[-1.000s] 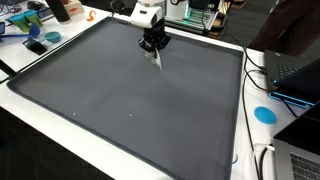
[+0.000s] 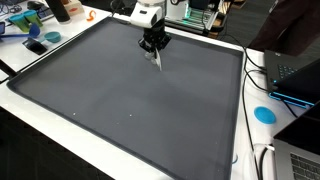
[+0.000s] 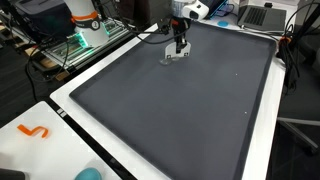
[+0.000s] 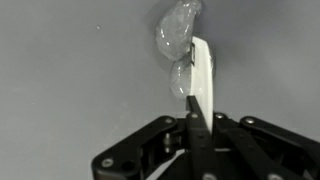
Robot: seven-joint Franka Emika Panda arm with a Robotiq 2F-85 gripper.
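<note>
In the wrist view my gripper is shut on a thin white piece (image 4: 202, 75), seen almost edge-on and sticking out beyond the fingertips. Two clear, shiny lumps (image 4: 179, 31) lie beside and partly behind it; whether they are joined to it I cannot tell. From the second exterior view, the white piece (image 3: 177, 51) looks broad and stands upright under the gripper (image 3: 180, 44), close to the grey board. A clear bit (image 3: 165, 62) shows at its lower left. The first exterior view has the gripper (image 2: 154, 46) near the board's far edge.
The grey board (image 2: 130, 100) is mostly bare in front of the arm. A blue disc (image 2: 265, 115) and laptops (image 2: 297, 80) lie to the right. Toward the far left are a blue cup (image 2: 52, 37) and an orange item (image 2: 90, 15). A dark cable (image 3: 140, 38) trails near the gripper.
</note>
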